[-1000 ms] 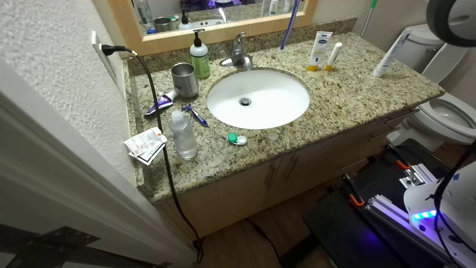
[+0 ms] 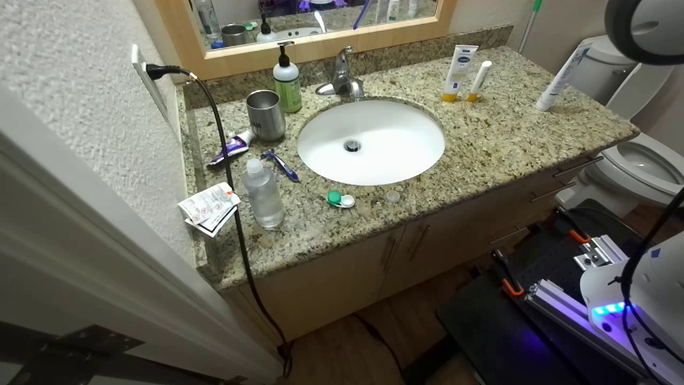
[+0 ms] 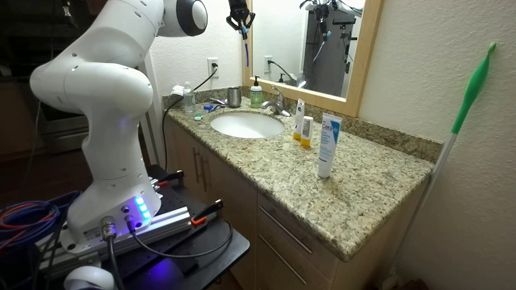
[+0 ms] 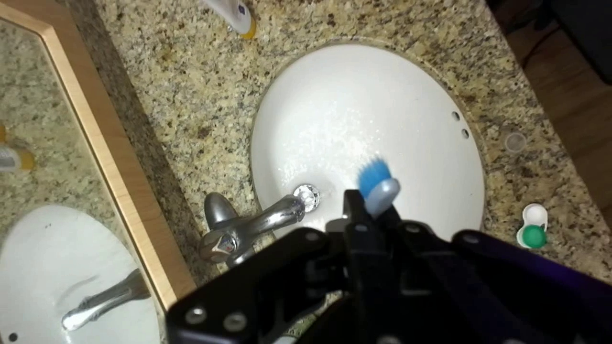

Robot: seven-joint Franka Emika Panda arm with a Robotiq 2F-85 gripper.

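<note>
In exterior view 2 my gripper is high up at the top edge, beside the mirror's left frame. It is shut on a toothbrush, whose blue-purple handle hangs below the fingers. The wrist view has the brush's head, with blue bristles, sticking out past my gripper, above the white sink basin. In that view the rest of the brush is hidden by the fingers. Exterior view 1 leaves out the gripper; only the purple handle shows, in front of the mirror.
Around the sink stand a faucet, soap bottle, metal cup and clear bottle. A razor, purple tube and lens case lie left and front. The counter's right front is clear, beyond a standing CeraVe tube.
In exterior view 1 the toothbrush handle has shifted left and up, from over the back of the counter to in front of the mirror. The counter items have not moved.
</note>
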